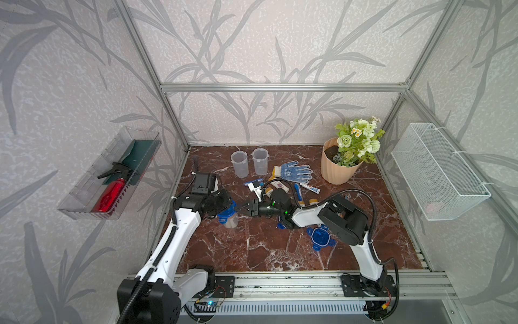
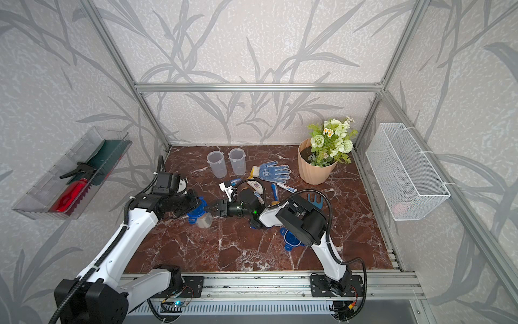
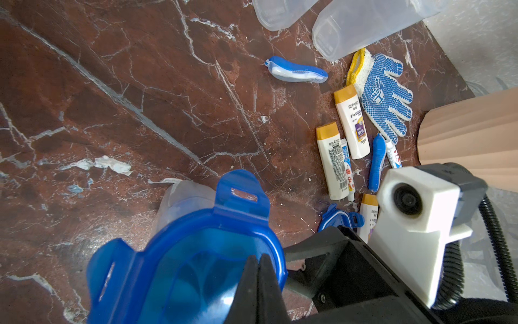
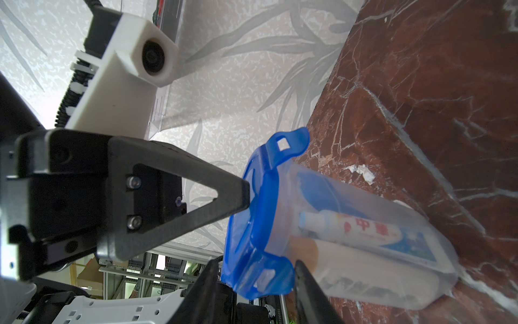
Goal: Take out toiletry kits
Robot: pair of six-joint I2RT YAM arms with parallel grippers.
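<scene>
A clear container with a blue lid lies tilted by the table; a toothpaste tube and a pale bottle show through its wall. Across the lid in the left wrist view, my left gripper is shut, with nothing visible between its fingers. Its side finger meets the lid's face in the right wrist view. My right gripper is part open around the lid's lower blue flap; whether it touches the flap, I cannot tell.
Two empty clear cups stand at the back. Bottles, a blue folding toothbrush, a dotted glove and another blue lid lie to the right. A flower pot fills the back right. The front left table is clear.
</scene>
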